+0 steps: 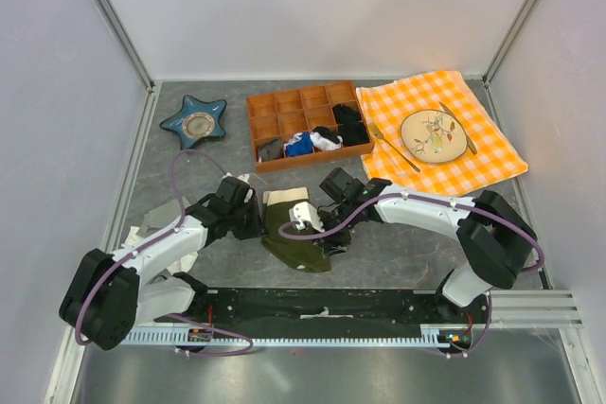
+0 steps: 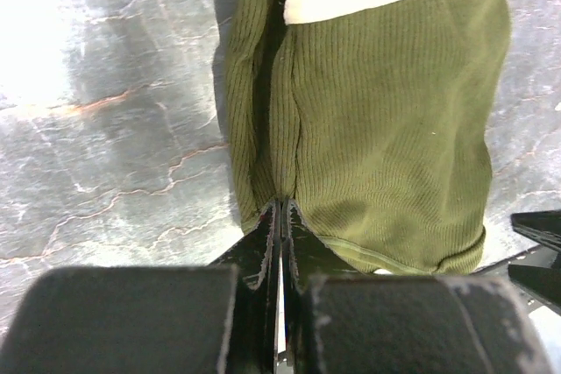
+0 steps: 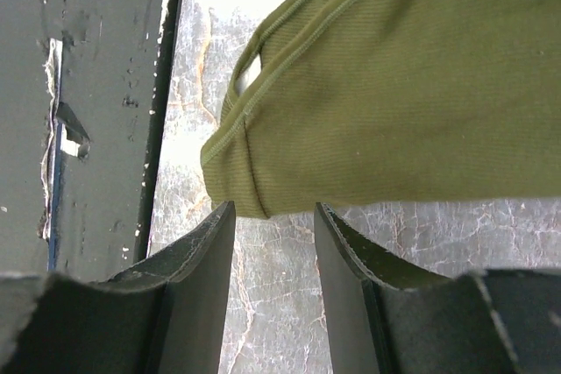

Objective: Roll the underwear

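Olive-green underwear [image 1: 301, 254] with a cream waistband [image 1: 287, 195] lies on the grey marbled table, waistband toward the back. One long side is folded over in the left wrist view, where the underwear [image 2: 394, 102] fills the middle. My left gripper is shut, its tips at the folded left edge of the cloth; I see no cloth between them. My right gripper stands open near the front end, its fingertips beside a cloth corner, nothing held. From above, the right arm hides part of the underwear [image 3: 421, 102].
Behind the underwear stands a brown divided box [image 1: 284, 120] with several rolled garments. A plate [image 1: 434, 135] rests on an orange checked cloth [image 1: 426, 92] at the back right. A blue star-shaped dish [image 1: 197, 123] sits back left. White cloth lies near the left arm.
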